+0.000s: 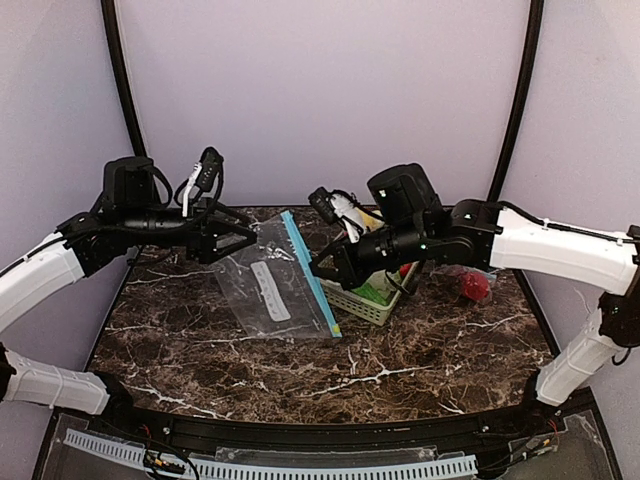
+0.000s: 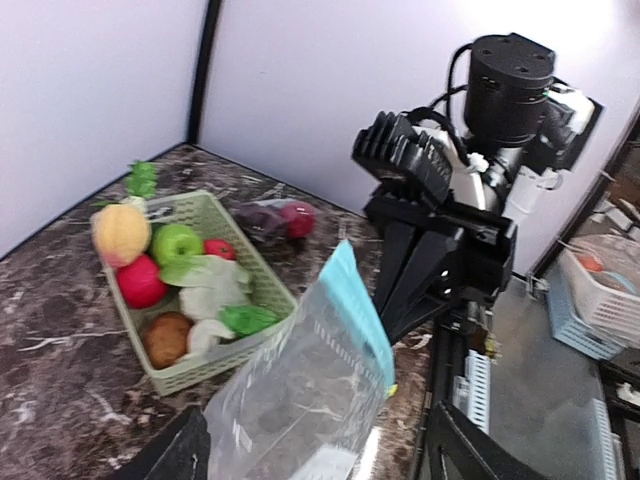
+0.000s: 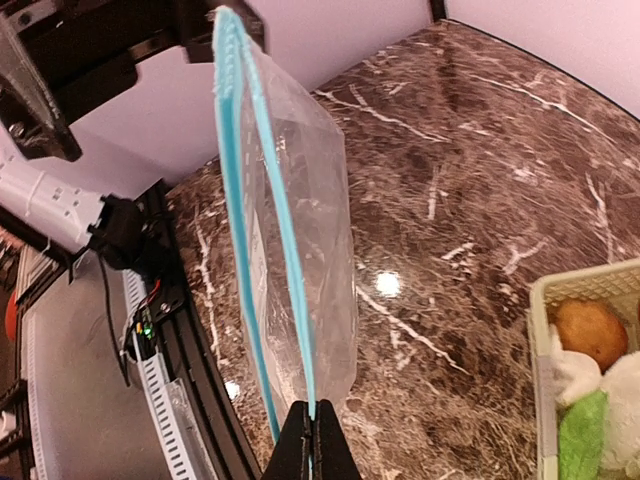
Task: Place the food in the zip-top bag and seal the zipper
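Note:
Between my two arms hangs the clear zip top bag (image 1: pixel 285 290), its blue zipper edge slanting down to the right. My right gripper is shut on one blue strip of the mouth; in that view two blue strips stand slightly apart. My left gripper is open, its fingers (image 2: pixel 165 450) wide either side of the bag. The bag looks empty apart from its white label patch (image 1: pixel 270 291). Food lies in the green basket: a green apple (image 2: pixel 177 244), a brown round item (image 2: pixel 166 339) and pale cauliflower (image 2: pixel 215 290) among several pieces.
The green basket (image 2: pixel 180 375) stands behind the right gripper. Farther right lies a bagged red item (image 1: pixel 475 286). Bare marble tabletop (image 1: pixel 180 350) spreads at the left and front. The right arm overhangs part of the basket in the top view.

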